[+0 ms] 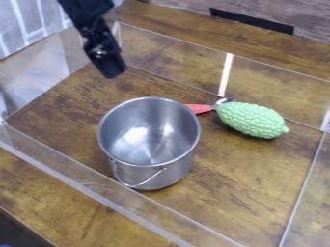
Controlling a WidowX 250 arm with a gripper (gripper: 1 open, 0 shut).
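Observation:
A steel pot (149, 145) with a wire handle stands on the wooden surface, low in the middle of the camera view. Right of it lies a bumpy pale green bitter melon (253, 120), beside a red-handled utensil (203, 108) that is partly hidden. The dark, blurred gripper (107, 60) hangs in the air above and to the upper left of the pot, apart from it; its fingertips are too blurred to show their spread, and no object is visible in it.
Clear plastic walls (77, 169) border the wooden work area. Bare wood lies left of and behind the pot, and at the lower right.

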